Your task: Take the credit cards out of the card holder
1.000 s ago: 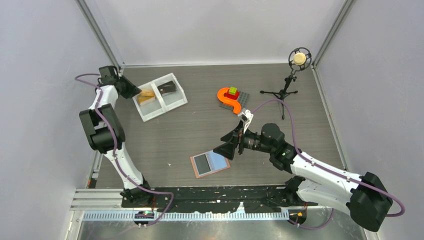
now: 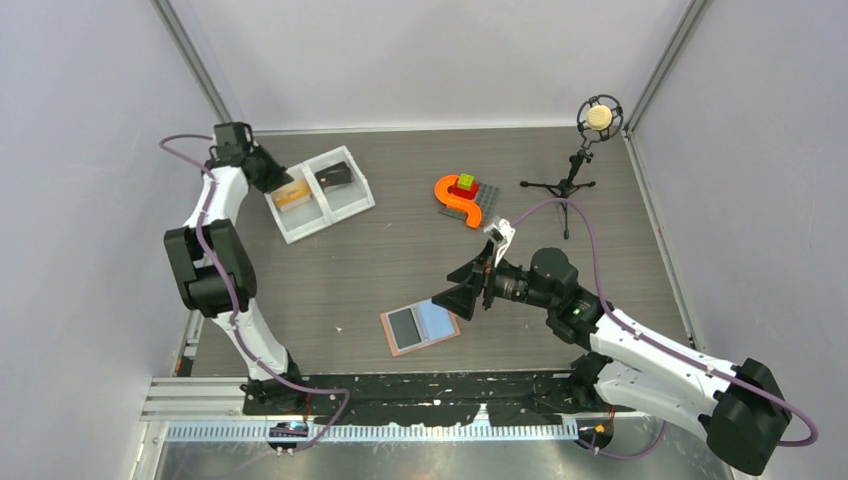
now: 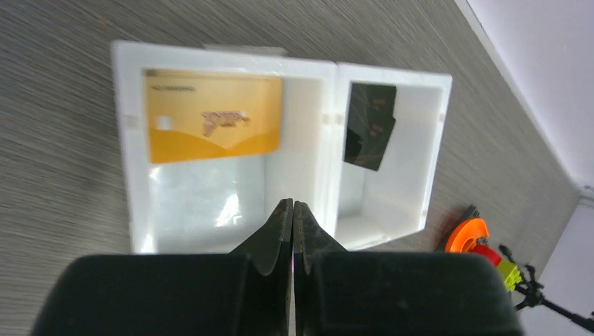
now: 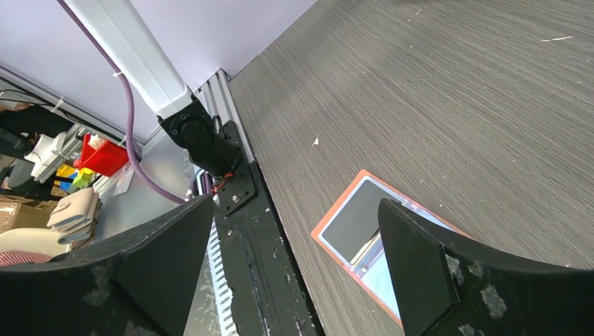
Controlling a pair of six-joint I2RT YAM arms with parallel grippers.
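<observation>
My left gripper is shut, nothing visible between its fingers, over a white two-compartment box (image 2: 350,208) at the back left. A yellow card (image 3: 210,119) lies in one compartment, dark cards (image 3: 368,126) in the other. Near the front edge lies an open card holder (image 2: 405,328), a grey panel and a light blue one with a tan rim. My right gripper (image 2: 460,291) stands open above and right of it, nothing between its fingers.
An orange track piece with red and green blocks (image 2: 466,200) sits on a grey plate at the back centre. A black tripod stand (image 2: 565,187) stands right of it. The middle of the table is mostly clear.
My left arm has moved slightly right and up in the top view, over the box. The right arm has shifted slightly right.
</observation>
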